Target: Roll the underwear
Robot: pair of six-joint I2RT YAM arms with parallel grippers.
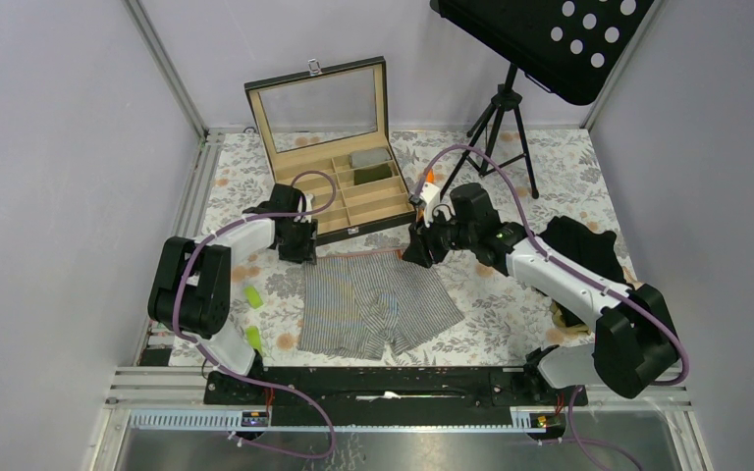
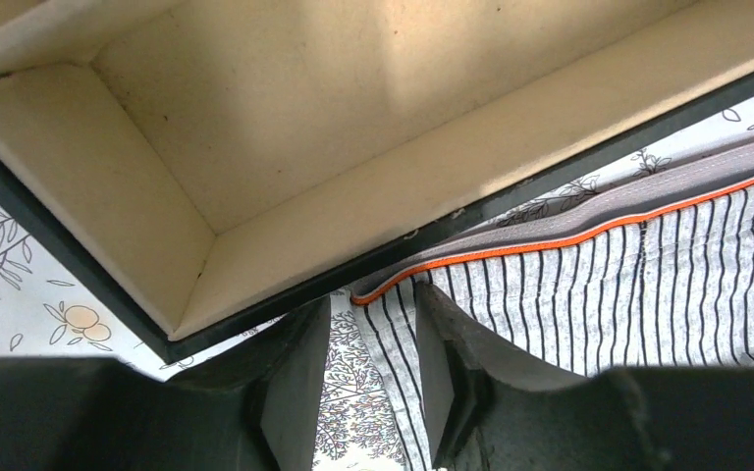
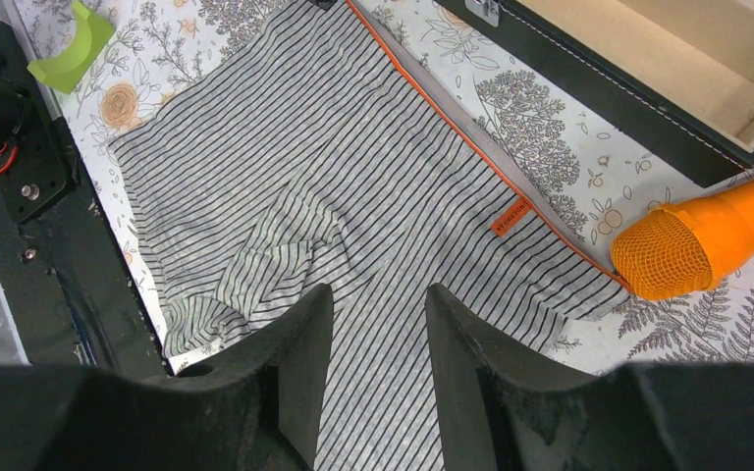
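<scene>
Striped grey underwear (image 1: 344,314) lies flat on the floral mat, orange waistband toward the box, with a bunched fold at its lower middle. My left gripper is part open at the waistband's left corner, one finger over the fabric, the other beside it on the mat. My right gripper stands open over the right part of the underwear, nothing between its fingers.
An open compartment box (image 1: 363,206) sits just behind the waistband. An orange cylinder (image 3: 707,245) lies right of the waistband. Black cloth (image 1: 579,245) lies at the right, a stand (image 1: 506,108) at the back.
</scene>
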